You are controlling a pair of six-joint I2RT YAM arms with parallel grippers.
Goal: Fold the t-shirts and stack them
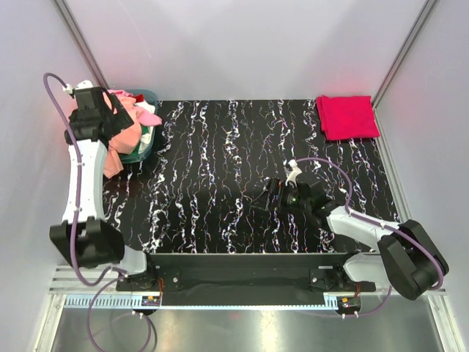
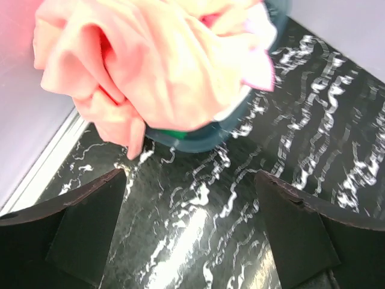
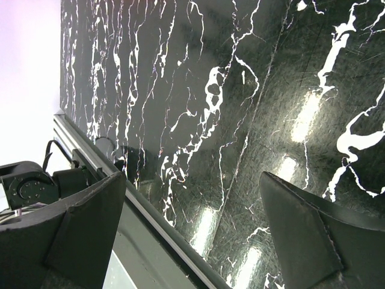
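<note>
A folded red shirt (image 1: 347, 117) lies flat at the table's back right corner. In the back left corner, a teal basket (image 1: 147, 150) holds crumpled clothes, with a peach shirt (image 1: 124, 140) draped over its rim. My left gripper (image 1: 123, 116) is above the basket in the top view, covering part of the pile. Seen from the left wrist, the peach shirt (image 2: 150, 60) is ahead of the parted fingers (image 2: 78, 235), and nothing is between them. Over the middle right of the table, my right gripper (image 1: 267, 194) stands open and empty; only bare table shows between its fingers.
The black table (image 1: 212, 169) with white veining is clear across its middle. Pale walls (image 1: 264, 51) close in the back and both sides. Pink and white cloth (image 2: 258, 60) also shows in the basket.
</note>
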